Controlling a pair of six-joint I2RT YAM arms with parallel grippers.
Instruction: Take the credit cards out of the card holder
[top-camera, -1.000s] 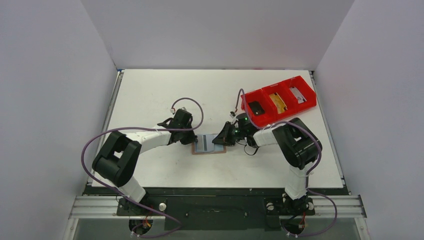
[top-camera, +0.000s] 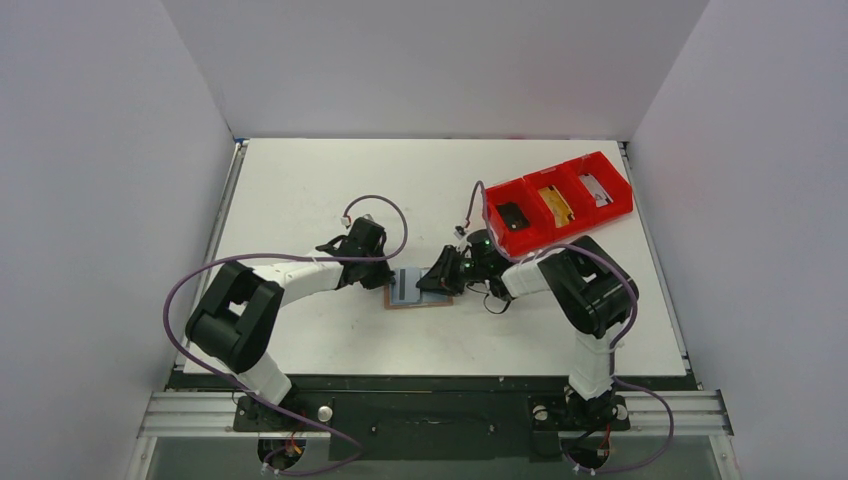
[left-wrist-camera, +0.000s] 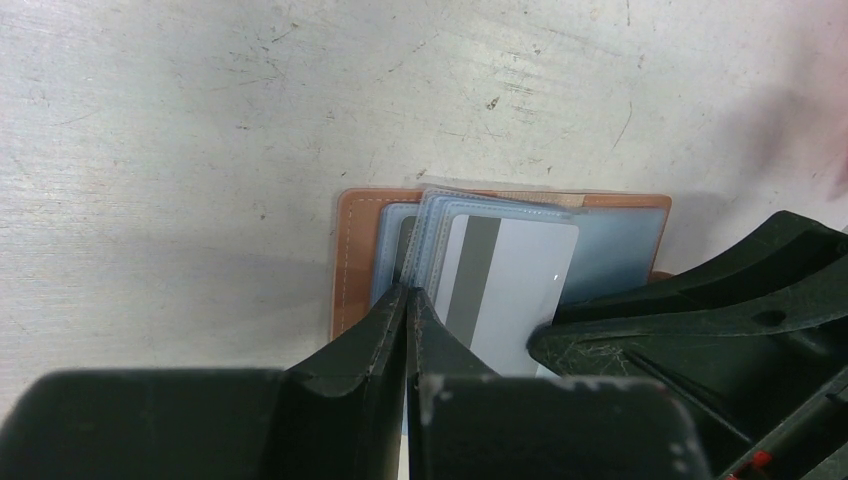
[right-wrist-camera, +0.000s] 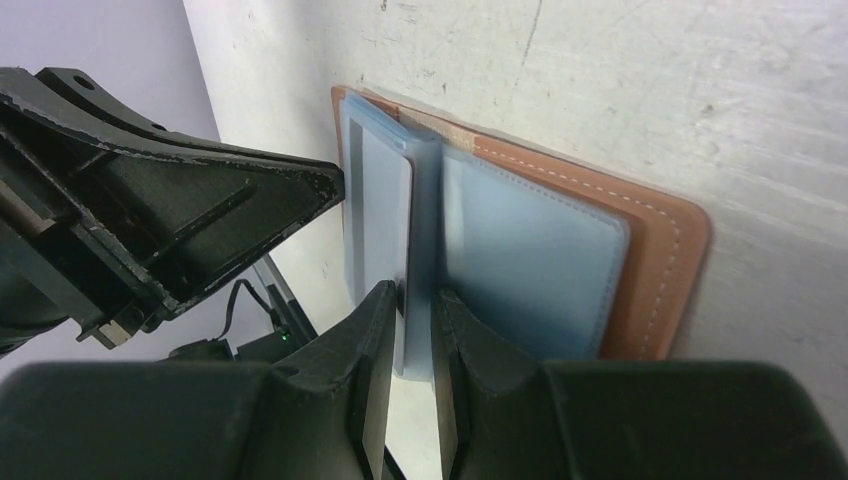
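The brown card holder (top-camera: 420, 305) lies open on the table with its clear bluish sleeves (right-wrist-camera: 540, 240) showing. A white card with a grey stripe (left-wrist-camera: 530, 270) sits in a raised sleeve, its pale long edge facing my right gripper. My left gripper is shut at the left edge of the sleeve stack; whether a thin sleeve is caught between its tips is hidden. At the card's edge, my right gripper is shut down to a narrow gap. Sleeve and card edge show behind that gap, but a hold on the card cannot be made out.
A red three-part tray (top-camera: 530, 183) stands at the back right, with a dark card (top-camera: 512, 215), a yellow card (top-camera: 556, 205) and a white card (top-camera: 595, 188) in its compartments. Table left of and behind the holder is bare.
My right gripper is a little farther left over the holder than before. The left arm has stayed in place. The striped card's sleeve looks slightly shifted.
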